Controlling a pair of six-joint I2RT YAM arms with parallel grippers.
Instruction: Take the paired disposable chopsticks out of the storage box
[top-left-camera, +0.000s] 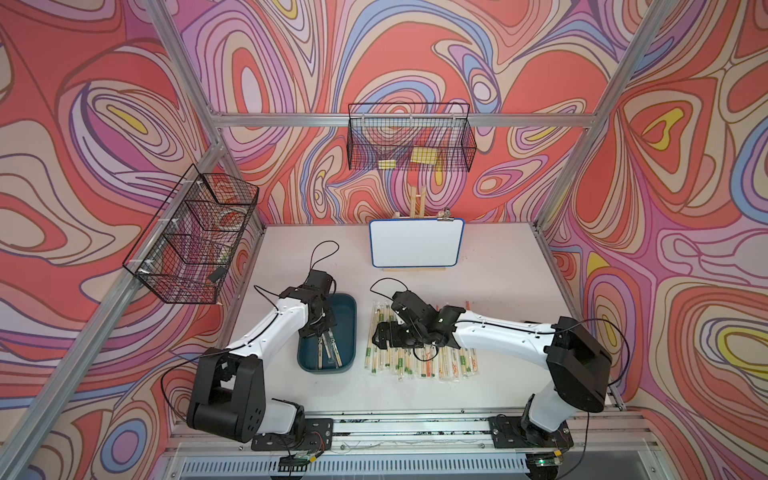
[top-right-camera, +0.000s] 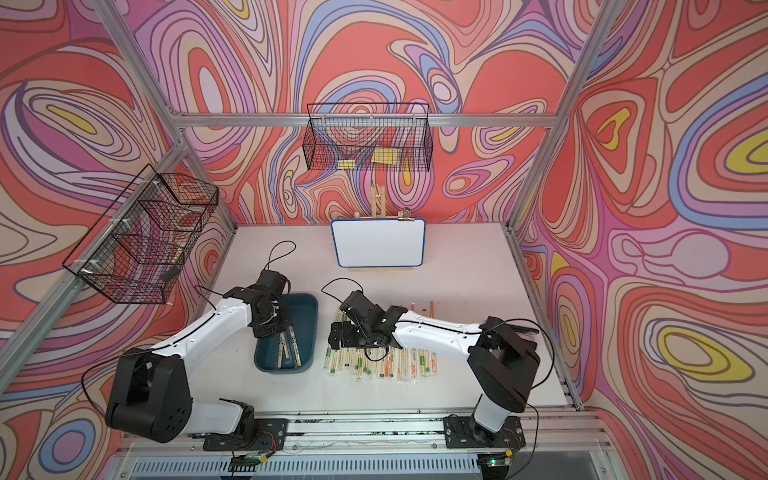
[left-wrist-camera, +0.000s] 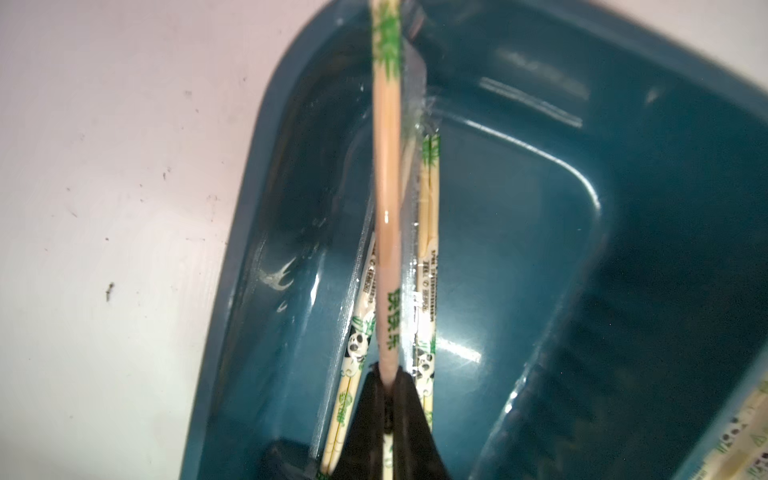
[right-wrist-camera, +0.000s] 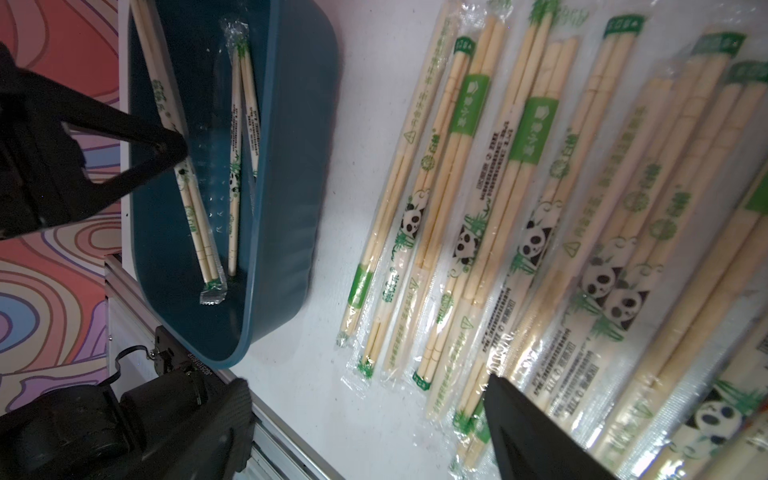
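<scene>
My left gripper is shut on a wrapped pair of chopsticks (left-wrist-camera: 387, 184), green-printed, which hangs above the floor of the dark blue storage box (left-wrist-camera: 232, 232). Below it, inside the box, lie two more wrapped pairs: one panda-printed pair (left-wrist-camera: 357, 344) on the left and another pair (left-wrist-camera: 429, 208) on the right. The right wrist view shows the held pair slanting across the box, its lower end still within the walls. My right gripper stands open above the laid-out chopsticks, its fingers wide apart and holding nothing.
Right of the box, a row of wrapped chopsticks (right-wrist-camera: 448, 216) lies side by side on the white table, partly under the right arm. A whiteboard (top-left-camera: 416, 243) on an easel stands behind. Wire baskets (top-left-camera: 412, 144) hang at the back and left. The table's right side is mostly clear.
</scene>
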